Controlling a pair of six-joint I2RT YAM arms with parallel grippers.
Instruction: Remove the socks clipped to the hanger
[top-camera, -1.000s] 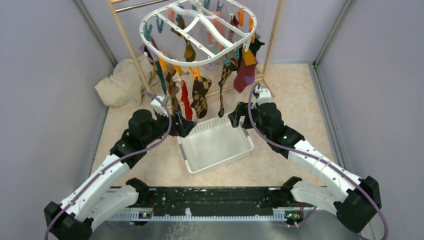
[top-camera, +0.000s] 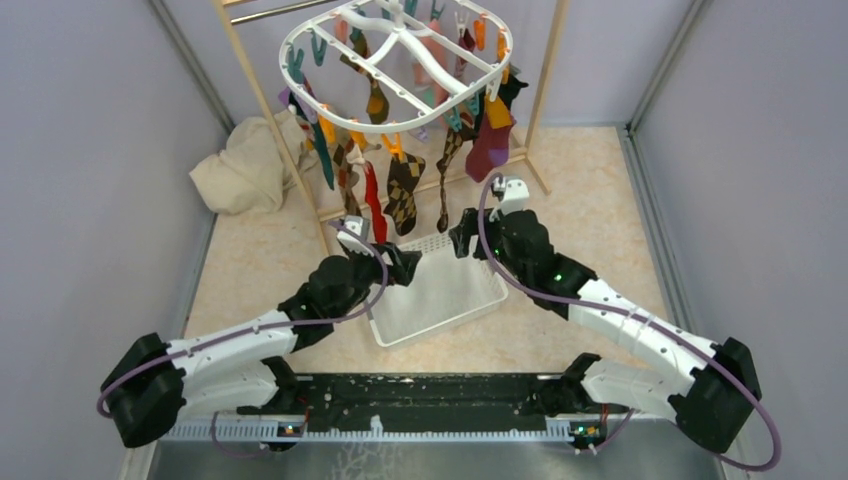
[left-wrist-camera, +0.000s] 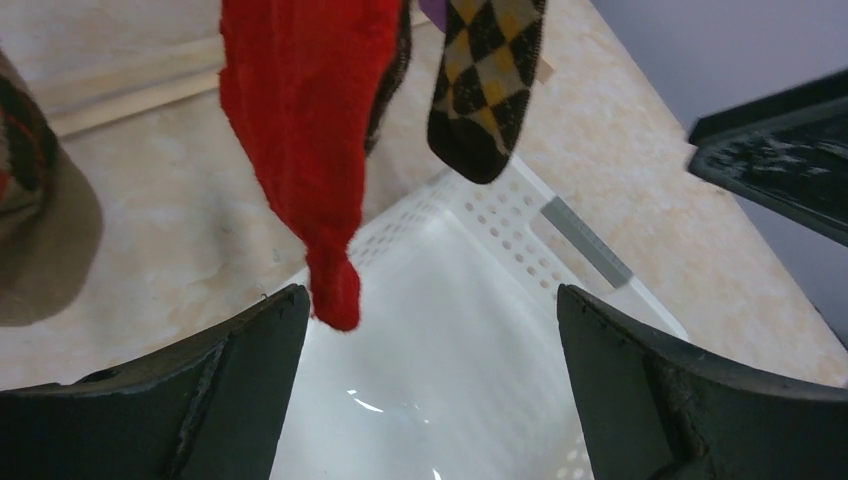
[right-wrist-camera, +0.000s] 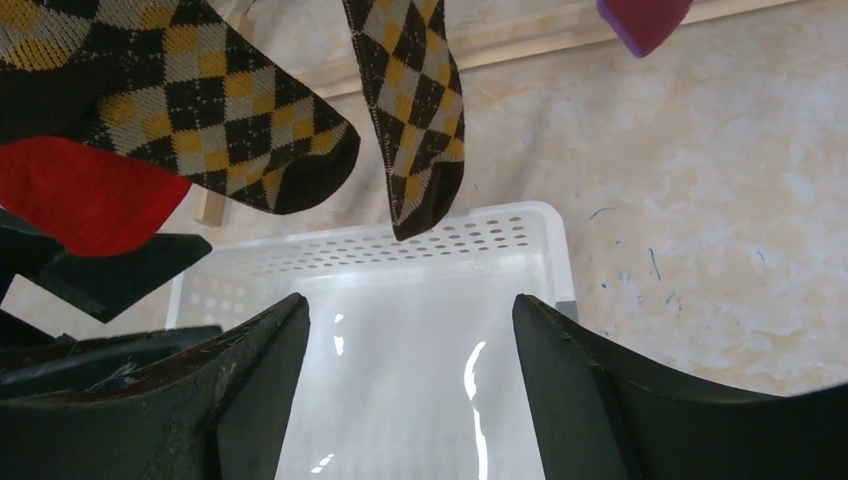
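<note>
Socks hang from clips on the round white hanger (top-camera: 397, 35). My left gripper (top-camera: 398, 266) is open below the red sock (top-camera: 373, 200), whose toe (left-wrist-camera: 335, 295) dangles between and beyond its fingers in the left wrist view, apparently untouched. My right gripper (top-camera: 462, 235), part open, is at the right of the checkered socks (top-camera: 404, 190). In the right wrist view the checkered socks (right-wrist-camera: 412, 130) hang above and beyond its fingers, nothing visibly between them.
A white perforated basket (top-camera: 435, 300) sits below both grippers. A beige cloth (top-camera: 235, 175) lies at the back left, beside the wooden stand (top-camera: 545, 90). Bare floor is at both sides.
My left arm has moved right and toward the middle, under the red sock. My right gripper has shifted slightly left. The socks hang much as before.
</note>
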